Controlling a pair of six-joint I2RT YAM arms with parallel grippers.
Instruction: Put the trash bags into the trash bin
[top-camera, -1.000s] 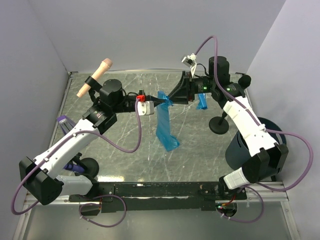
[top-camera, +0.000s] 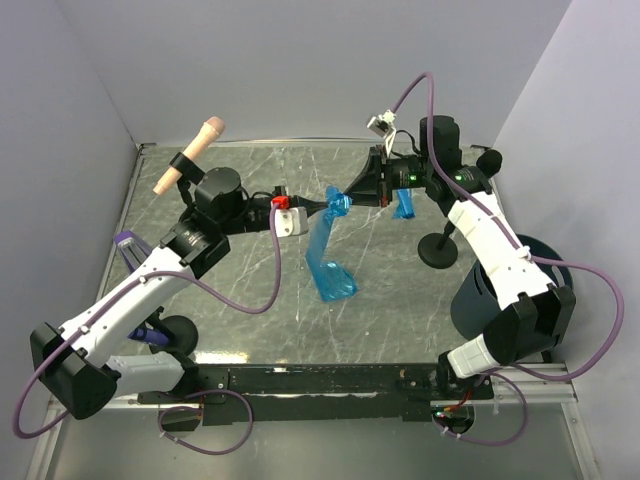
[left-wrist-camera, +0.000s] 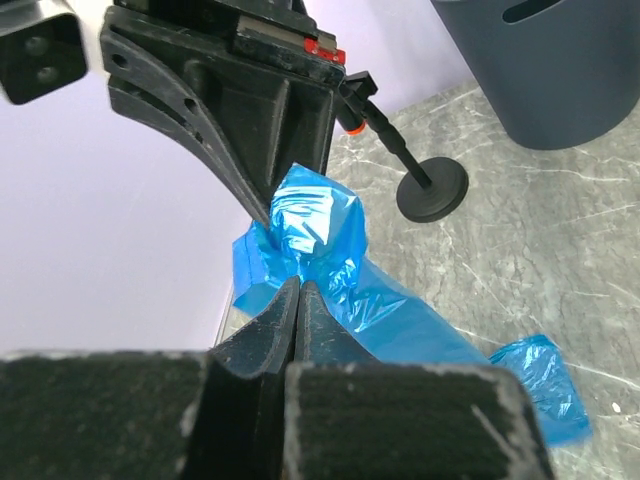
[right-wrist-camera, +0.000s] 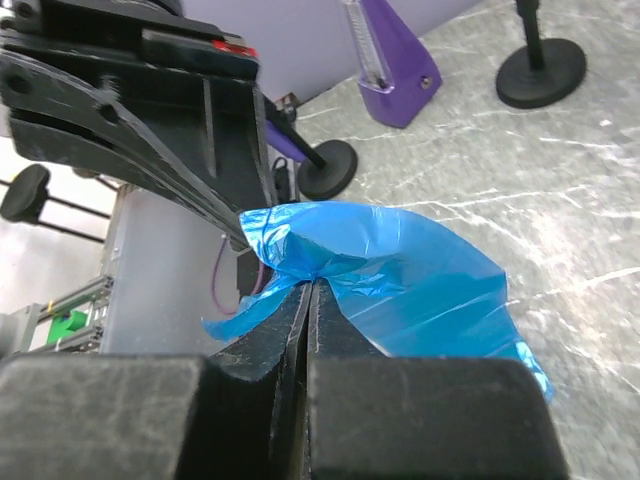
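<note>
A crinkled blue trash bag (top-camera: 330, 270) hangs between the two arms above the table, its top gathered at both grippers. My left gripper (top-camera: 325, 205) is shut, and the bag's folds (left-wrist-camera: 310, 235) meet its tips in the left wrist view. From the other side my right gripper (top-camera: 349, 194) is shut too, with the film (right-wrist-camera: 400, 270) bunched at its fingertips in the right wrist view. Another blue trash bag (top-camera: 403, 205) lies on the table behind the right gripper, partly covered by it. The dark trash bin (top-camera: 474, 305) stands at the right, partly hidden under the right arm.
A black round stand base (top-camera: 438, 250) sits between the right arm and the bin. Purple stands (top-camera: 135, 250) line the left edge. The front middle of the grey marbled table (top-camera: 400, 310) is clear.
The right gripper's fingers, open around the bag's top a second ago, have closed. The grippers have shifted slightly apart, and the bag's top now looks more bunched while its lower part swings.
</note>
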